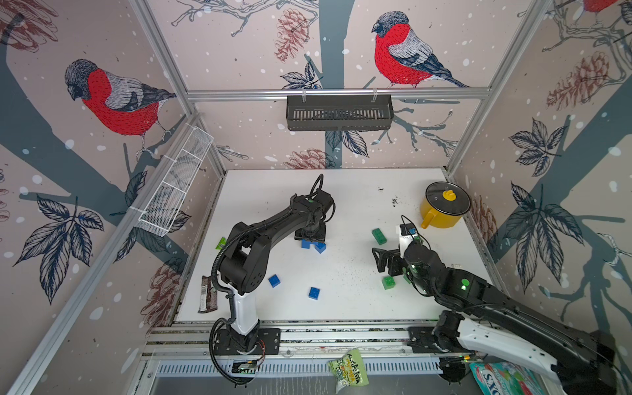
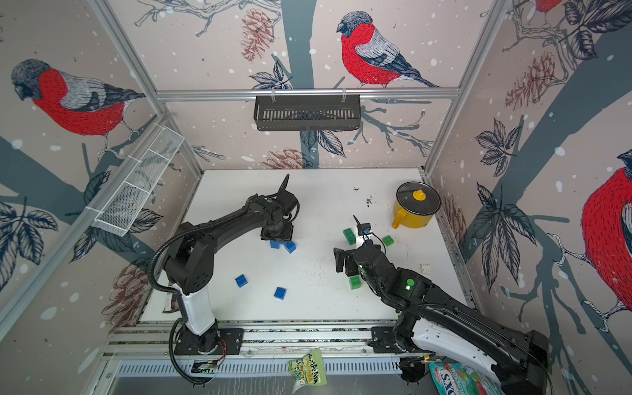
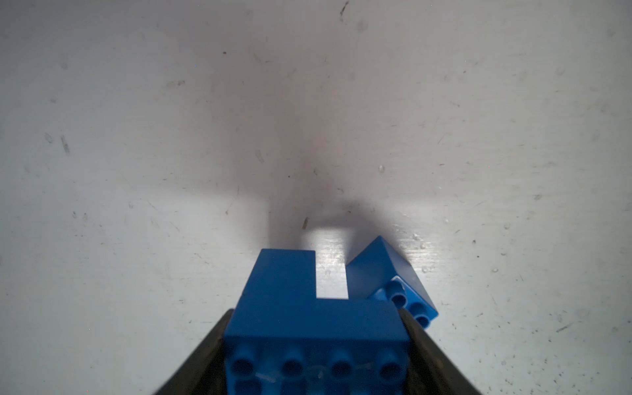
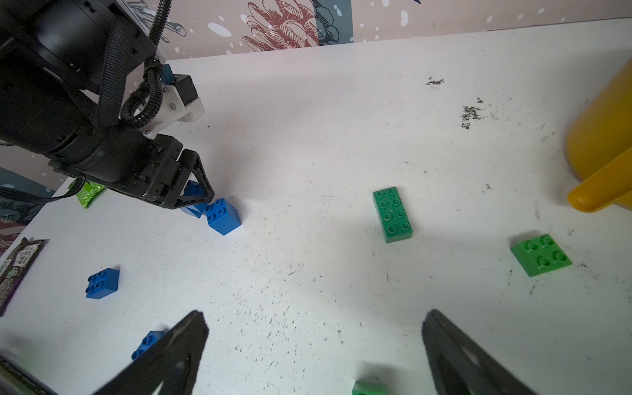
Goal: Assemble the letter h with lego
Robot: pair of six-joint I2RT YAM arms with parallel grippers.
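My left gripper is shut on a blue brick assembly, studded, with a protruding block, low over the table. Close to its right in the left wrist view is a loose blue brick, tilted relative to it. Two more blue bricks lie toward the front. My right gripper stands open above the right side; its two fingers show blurred in the right wrist view, nothing between them. Green bricks lie on the right.
A yellow pot stands at the back right. A wrapped bar and green packet lie at the left. The white table has clear room at the back and centre.
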